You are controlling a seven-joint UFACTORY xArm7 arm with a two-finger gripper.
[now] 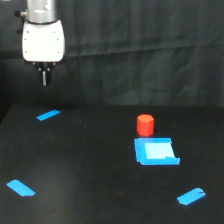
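High at the upper left hangs my gripper (44,78), a white arm end with small dark fingers, well above the dark table and touching nothing. Its fingers are too small and dark to show whether they stand apart. Right of the middle, a red block (145,125) with a many-sided outline rests on the table. Just in front of it lies a white square edged with blue tape (139,151); the block is behind its far edge, not on the white.
Strips of blue tape mark the black table: one far left (48,115), one near left (21,188), one near right (191,196). A dark curtain (130,50) closes off the back. The table's middle and left are bare.
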